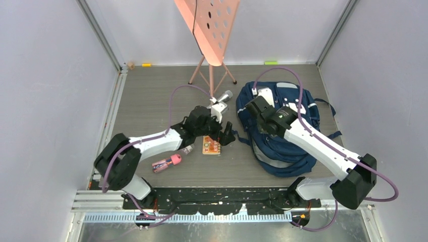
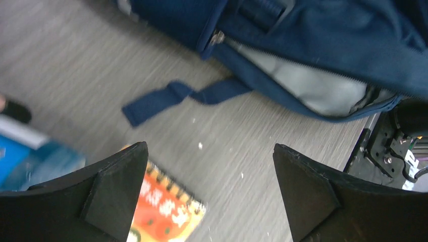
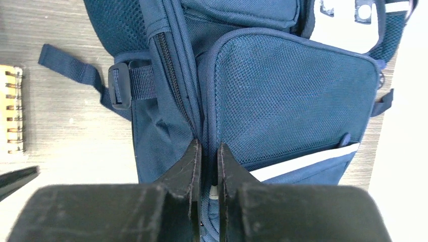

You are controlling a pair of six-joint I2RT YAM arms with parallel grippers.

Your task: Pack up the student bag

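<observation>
The navy student bag [image 1: 282, 164] lies on the right side of the table, with a grey-lined zip opening along its near left side. My right gripper is shut on a fold of the bag's fabric beside a zipper. To the left of the bag, my left gripper [image 1: 227, 135] hangs open and empty; in its own view the fingers [image 2: 108, 194] stand wide apart. Below it lies an orange spiral notebook [image 1: 211, 146]. The pink-and-blue bottle [image 1: 166, 163] rests farther left. A blue-labelled bottle [image 2: 30, 156] shows blurred in the left wrist view.
A pink perforated stand [image 1: 211, 78] rises at the table's back. Beside its legs lies a silvery cylinder [image 1: 225, 97], partly hidden by the left arm. A loose bag strap [image 2: 176, 95] trails over the table. The table's back left part is clear.
</observation>
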